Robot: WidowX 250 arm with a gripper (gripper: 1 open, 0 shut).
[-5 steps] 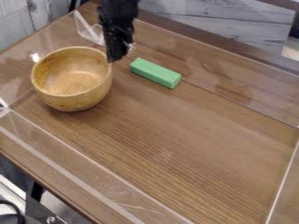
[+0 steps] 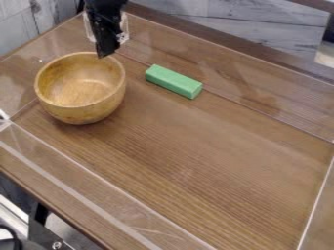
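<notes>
A black gripper (image 2: 107, 44) is at the top left, just above and behind a round wooden bowl (image 2: 81, 105); whether it is open or shut is too small to tell. The bowl is empty. A green block (image 2: 174, 81) lies on the wooden table (image 2: 209, 176) to the right of the bowl, apart from it and from the gripper.
The middle, right and front of the table are clear. A pale marbled wall (image 2: 268, 24) runs along the back right. The table's left edge passes beside the bowl, with dark space at the lower left.
The gripper has moved up and to the left, away from the green block and toward the back. The bowl and block have not visibly moved.
</notes>
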